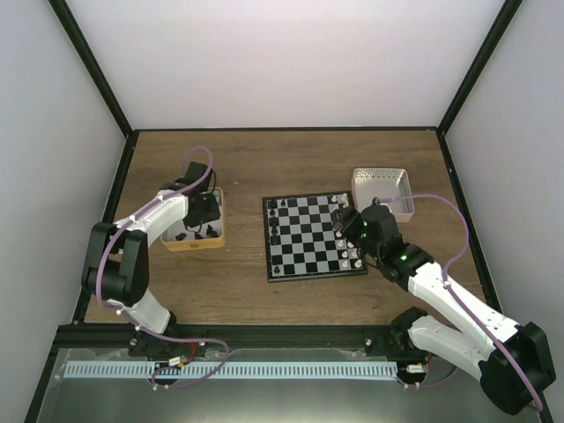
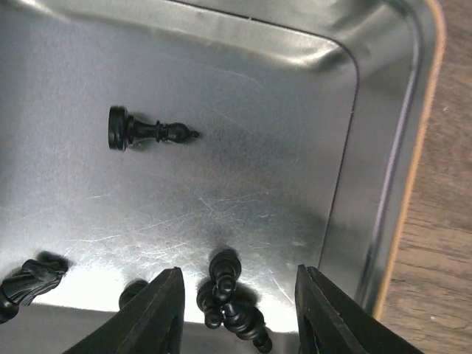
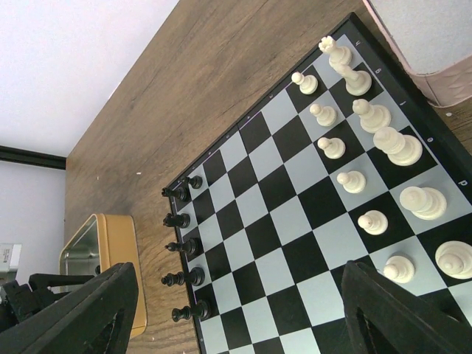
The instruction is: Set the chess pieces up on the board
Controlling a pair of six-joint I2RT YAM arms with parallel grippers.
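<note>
My left gripper hangs over the orange-rimmed box (image 1: pixel 194 246), fingers apart, above a small cluster of black pieces (image 2: pixel 225 273). A lone black piece (image 2: pixel 140 131) lies on its side higher in that view, with others (image 2: pixel 26 284) lower left. The chessboard (image 1: pixel 305 238) has white pieces (image 3: pixel 397 147) along its right side and black pieces (image 3: pixel 188 247) along its left. My right gripper is open over the board's right side, with nothing held.
A pink-rimmed tray (image 1: pixel 381 176) sits behind the board at the right. Bare wooden table (image 1: pixel 247 154) lies at the back and between box and board.
</note>
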